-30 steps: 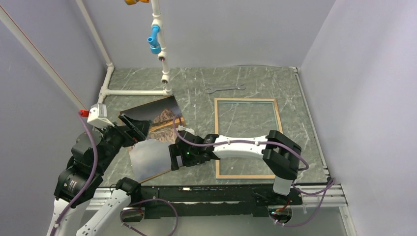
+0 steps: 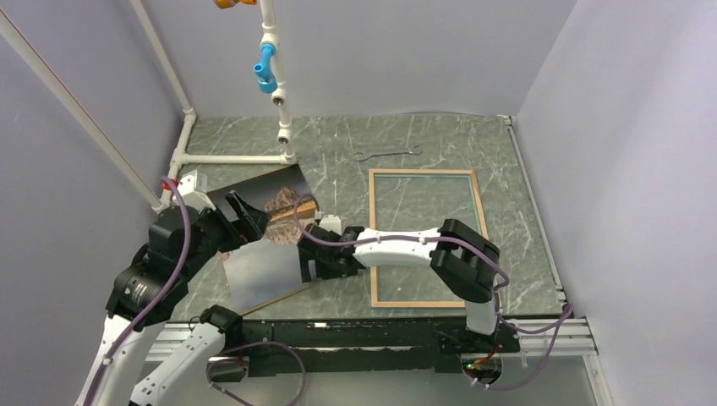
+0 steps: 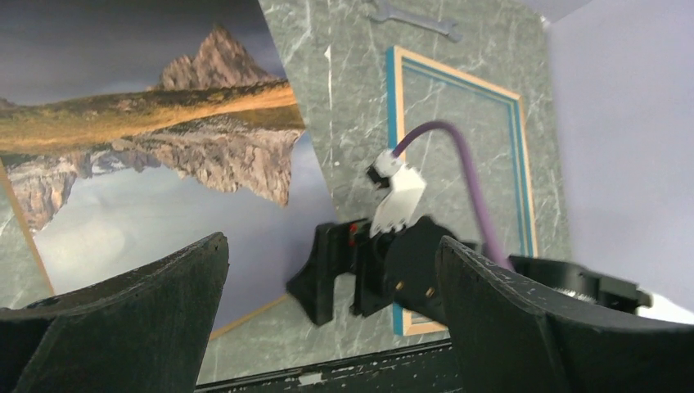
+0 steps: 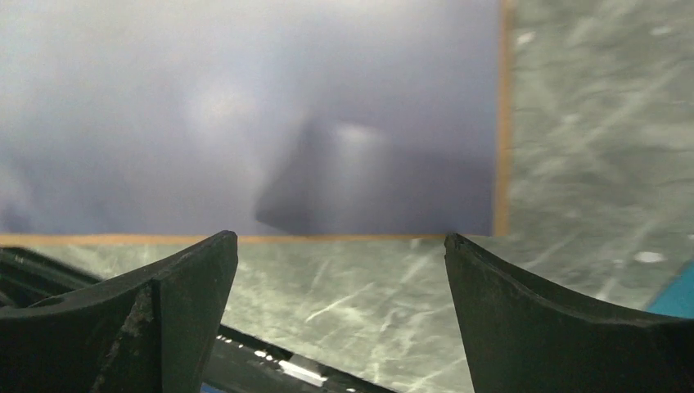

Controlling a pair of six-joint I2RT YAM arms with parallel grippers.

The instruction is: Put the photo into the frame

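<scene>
The photo point(image 2: 266, 271), a mountain landscape on a thin board with a light brown edge, lies flat and slanted on the left of the table. In the left wrist view the photo point(image 3: 155, 213) shows most of its picture. My left gripper point(image 2: 254, 228) hovers above it, open and empty. My right gripper point(image 2: 306, 269) is open low over the photo's near right corner; in the right wrist view that corner point(image 4: 458, 196) shows beyond the parted fingers point(image 4: 192, 286). To the right lies the wooden frame point(image 2: 373, 203), partly covered by the right arm.
A wrench point(image 2: 387, 154) lies behind the frame. White pipes point(image 2: 232, 159) run along the back left, above the photo's far edge. A dark rail point(image 2: 355, 334) borders the table's front. Bare table point(image 2: 342, 190) separates photo and frame.
My left gripper has shifted slightly right over the photo. The right gripper has moved a little to the right. The photo and frame have stayed put.
</scene>
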